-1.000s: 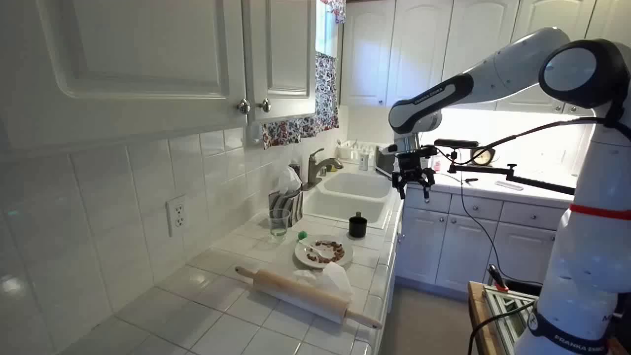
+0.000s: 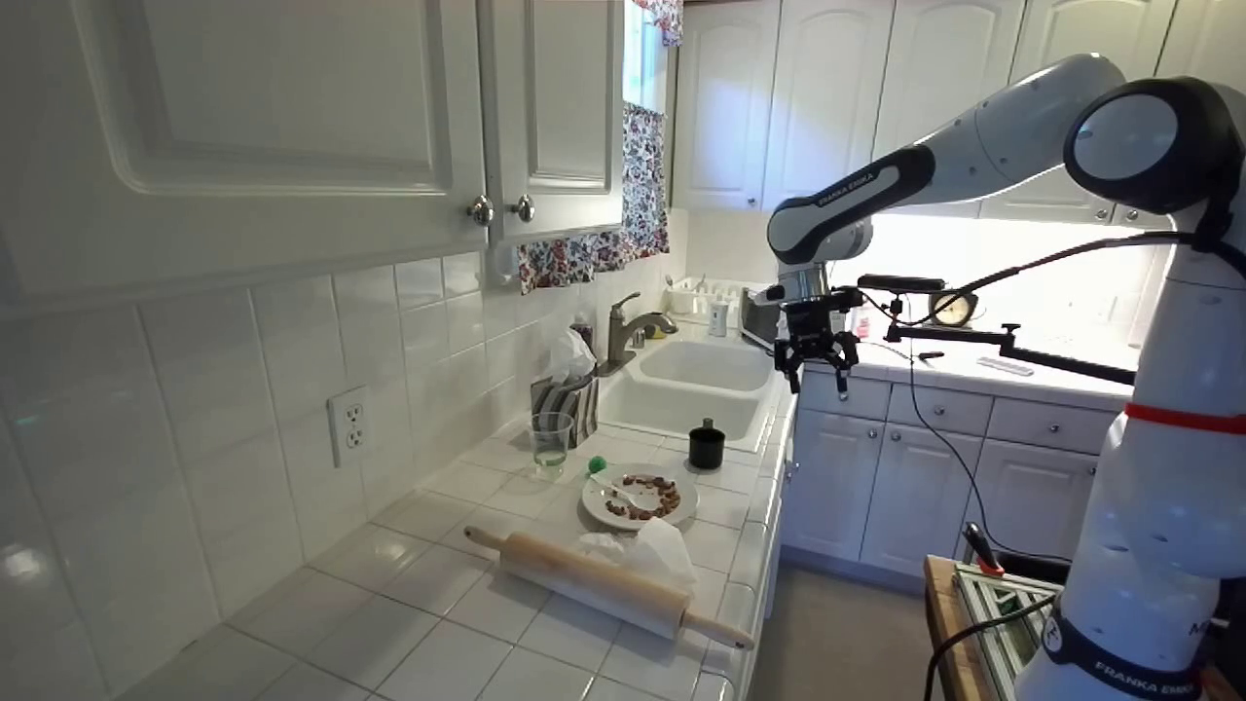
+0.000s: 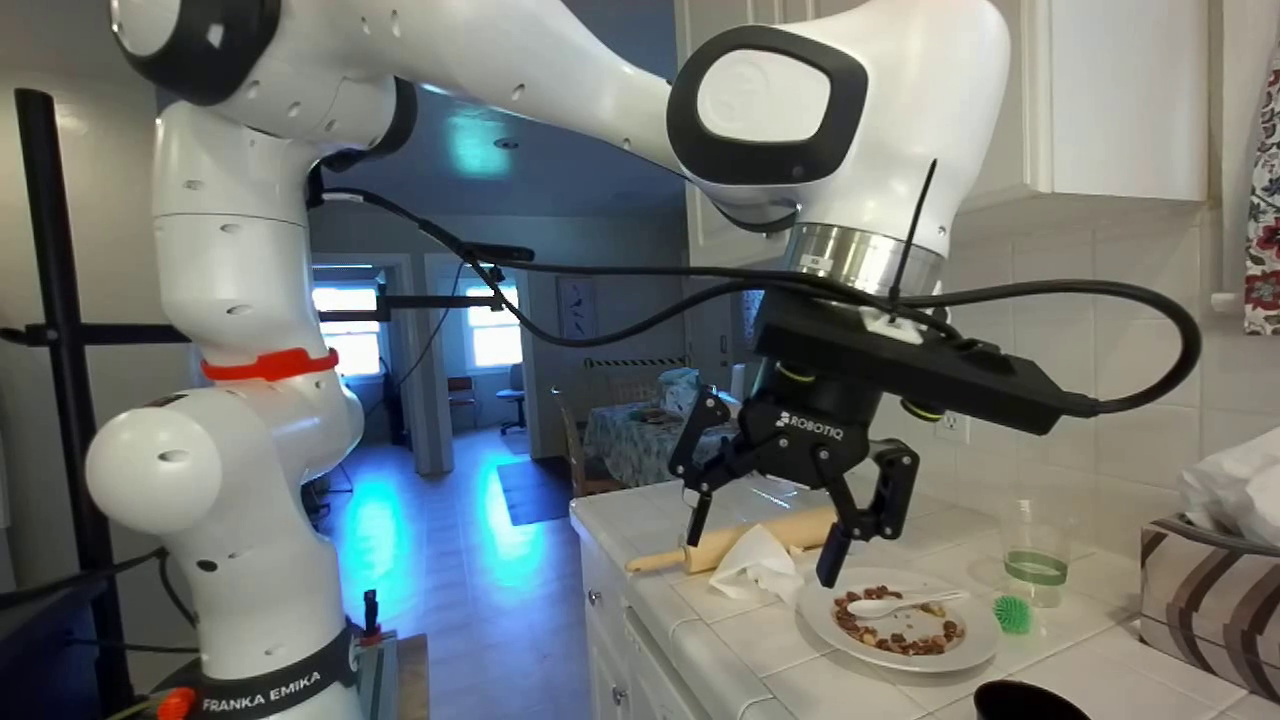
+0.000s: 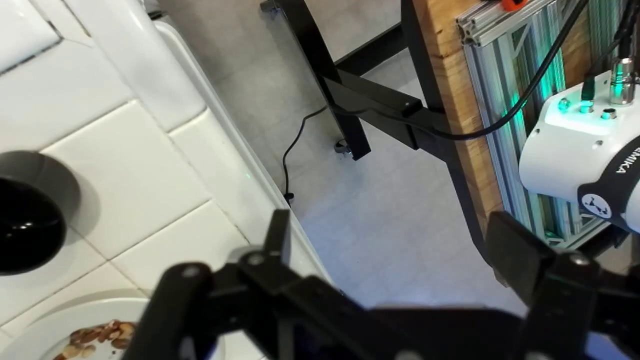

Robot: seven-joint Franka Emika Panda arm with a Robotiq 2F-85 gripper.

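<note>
My gripper (image 2: 820, 386) hangs open and empty in the air near the counter's front edge, well above the countertop. Wide apart in the wrist view stand its two dark fingers (image 4: 277, 235), with the floor showing between them. On the tiled counter, a white plate (image 3: 828, 624) holds brown nut-like pieces (image 2: 668, 497) and a white spoon (image 3: 882, 607). A black cup (image 2: 707, 448) stands on the sink side of the plate. The wooden rolling pin (image 2: 590, 578) lies across the counter, with a crumpled white tissue (image 2: 662, 553) between it and the plate.
A clear cup (image 2: 550, 442), a green spiky ball (image 3: 1011, 614) and a striped tissue box (image 2: 581, 411) sit toward the wall. Beyond them is the white sink (image 2: 666, 403). Bare tiles lie in front of the rolling pin.
</note>
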